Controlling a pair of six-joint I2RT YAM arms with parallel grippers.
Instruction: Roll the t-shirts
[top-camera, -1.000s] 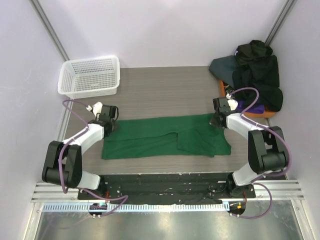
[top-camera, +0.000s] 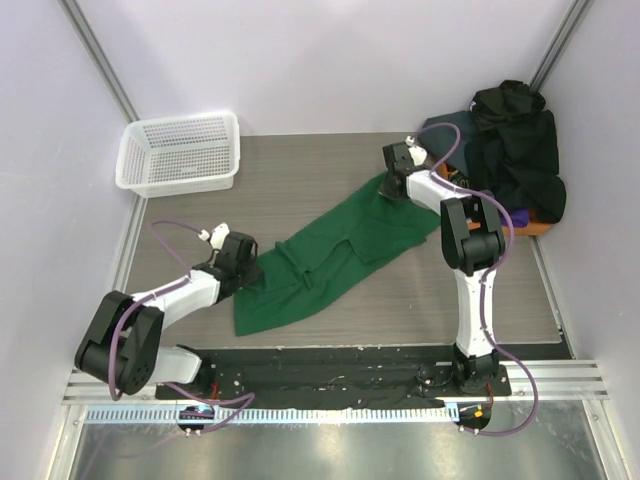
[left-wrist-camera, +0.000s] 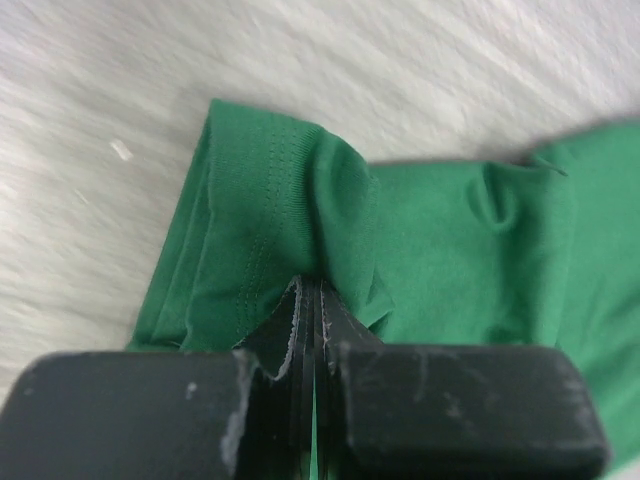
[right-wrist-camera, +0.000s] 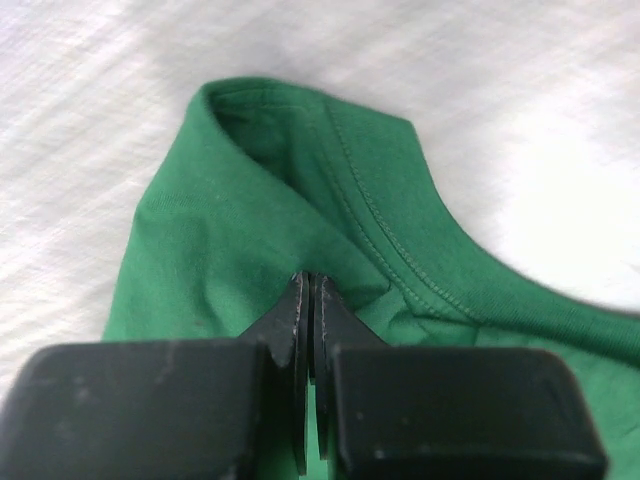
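A folded green t-shirt (top-camera: 330, 245) lies aslant on the table, its left end lower and its right end farther back. My left gripper (top-camera: 254, 270) is shut on its left end, and the left wrist view has the cloth (left-wrist-camera: 240, 200) bunched up between the fingertips with a stitched hem alongside. At the other end my right gripper (top-camera: 388, 190) is shut on the shirt's far edge. There the fabric (right-wrist-camera: 230, 220) rises in a fold around the fingertips, a stitched band curving past on the right. Creases run through the shirt's left half.
An empty white basket (top-camera: 180, 186) stands at the back left. At the back right, dark clothes (top-camera: 515, 160) are heaped over an orange bin (top-camera: 535, 229). Bare table (top-camera: 290, 175) shows behind the shirt and at front right.
The shirt has turned from nearly level to aslant. My right gripper moved back and left with its end; my left gripper moved forward and right with the other. Creases appeared near the left end.
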